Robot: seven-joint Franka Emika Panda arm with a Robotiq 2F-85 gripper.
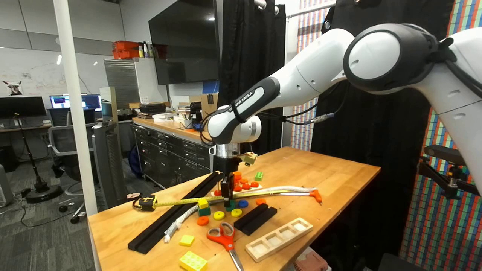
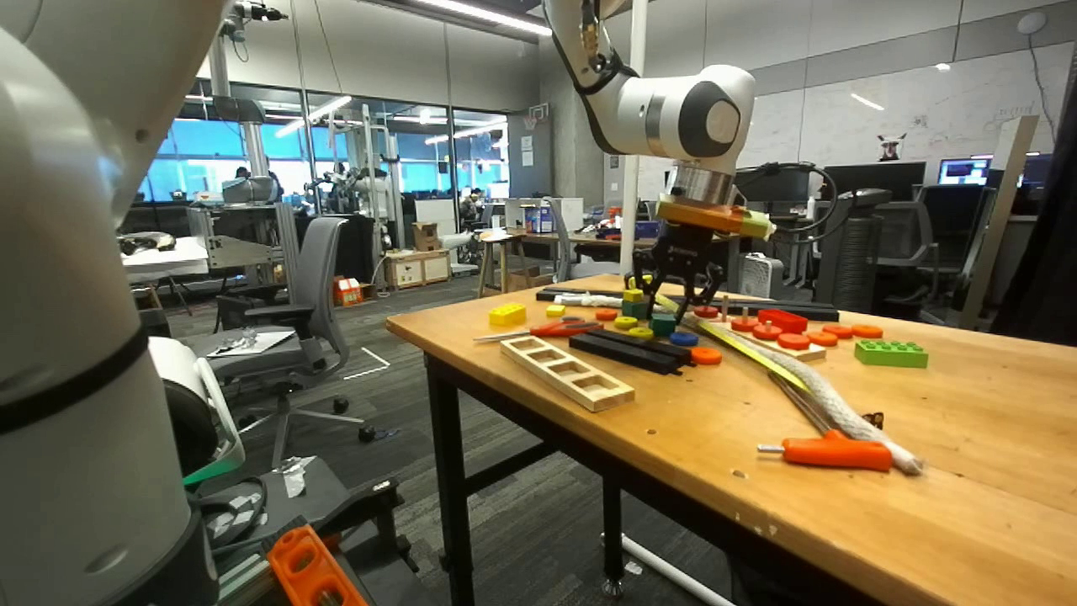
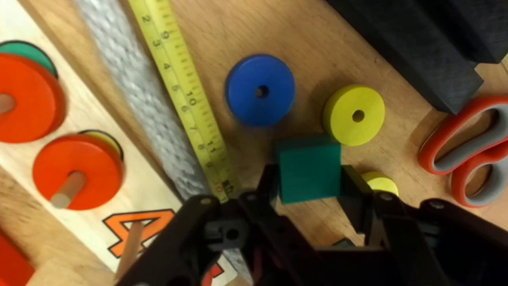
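In the wrist view a green cube [image 3: 309,171] sits between the two dark fingers of my gripper, which is shut on it with a finger at either side. Exterior view 1 has the gripper [image 1: 229,204] pointing down, low over the crowded middle of the table, the green cube [image 1: 231,207] at its tips. From exterior view 2 the cube [image 2: 663,324] appears at or very near table height; any gap under it cannot be made out. A yellow ring [image 3: 356,116] lies close beside the cube, a blue ring [image 3: 260,90] a little farther off.
Another green block [image 1: 204,210] with a yellow one [image 1: 203,203] on top stands nearby. Around lie a tape measure [image 1: 147,203], rope [image 3: 138,90], orange scissors [image 1: 222,235], black rails [image 1: 254,219], a peg board [image 3: 90,224] and a wooden tray [image 1: 278,239]. The table's far right is clear.
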